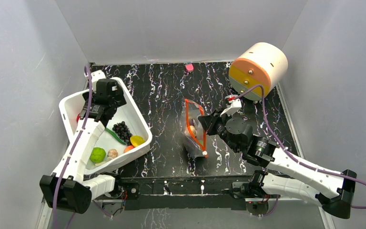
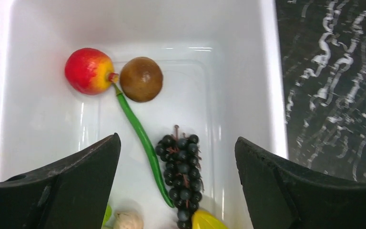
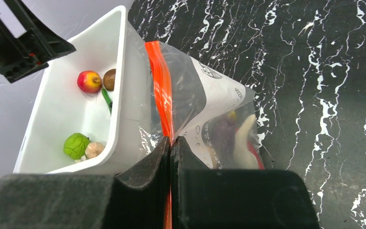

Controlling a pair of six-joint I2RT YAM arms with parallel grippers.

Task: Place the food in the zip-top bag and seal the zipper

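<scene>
The clear zip bag (image 1: 190, 138) with its orange zipper strip (image 3: 161, 90) stands mid-table, mouth parted, several food pieces inside it. My right gripper is shut on the bag's orange-edged rim. Over the white bin (image 1: 140, 119) hangs my left gripper, its fingers apart and nothing between them. Below it in the left wrist view lie a red-yellow fruit (image 2: 89, 71), a brown round fruit (image 2: 141, 79), a green bean pod (image 2: 140, 131) and dark grapes (image 2: 183, 174). The bin also holds a yellow piece (image 1: 137, 140), a green vegetable (image 1: 97, 155) and a garlic-like bulb (image 1: 112, 153).
A cream and orange cylinder (image 1: 259, 69) stands at the back right. Near the back wall lies a small pink block (image 1: 189, 67). Bare black marbled table (image 1: 164, 90) stretches between the bin and the bag.
</scene>
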